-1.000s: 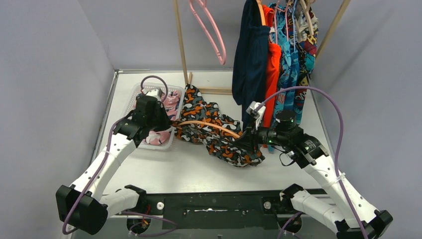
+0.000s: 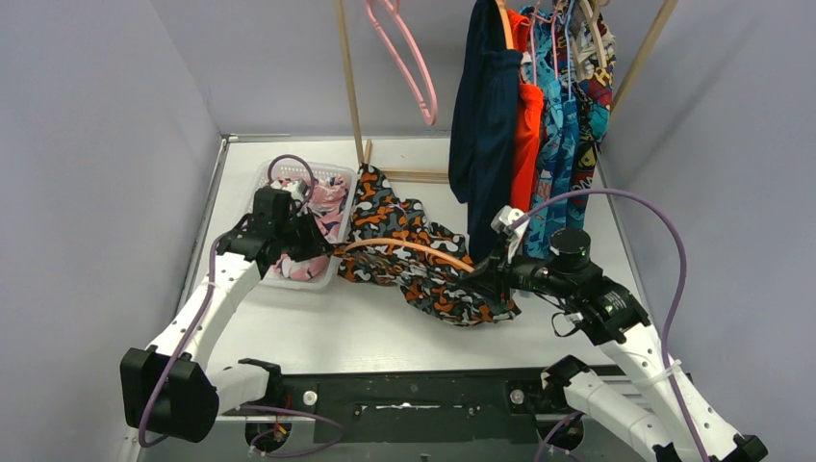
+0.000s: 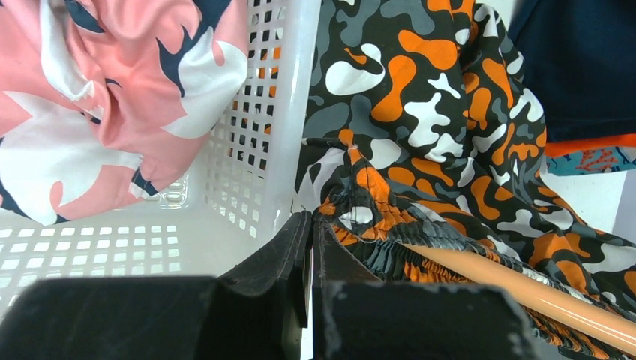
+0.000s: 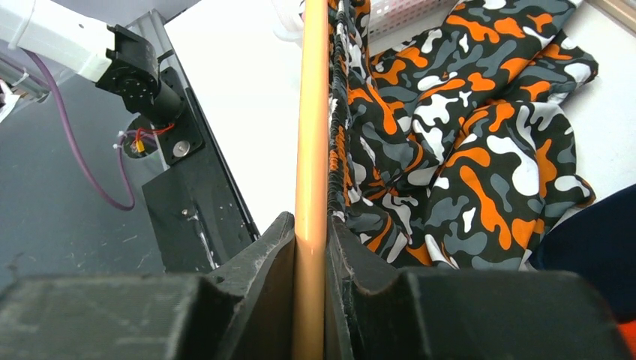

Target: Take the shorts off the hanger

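The camouflage shorts point(image 2: 414, 269) in orange, grey, white and black lie spread over the table, with an orange wooden hanger point(image 2: 409, 245) running along the gathered waistband. My right gripper is shut on the hanger's bare right part. At the waistband's left end, the cloth tapers to the tips of my left gripper, which is shut on a thin fold of it. In the left wrist view the near end of the hanger point(image 3: 480, 270) goes into the bunched waistband, so its tip is hidden.
A white basket point(image 3: 292, 112) with pink, white and navy clothing point(image 3: 120, 112) stands right beside the left gripper. Dark trousers point(image 2: 491, 135) and other garments hang at the back right. An empty pink hanger point(image 2: 414, 72) hangs at the back. The front table surface point(image 2: 327, 337) is clear.
My right gripper has shifted slightly right, taking the hanger and the shorts' right end along. The left gripper has eased slightly left and towards the front.
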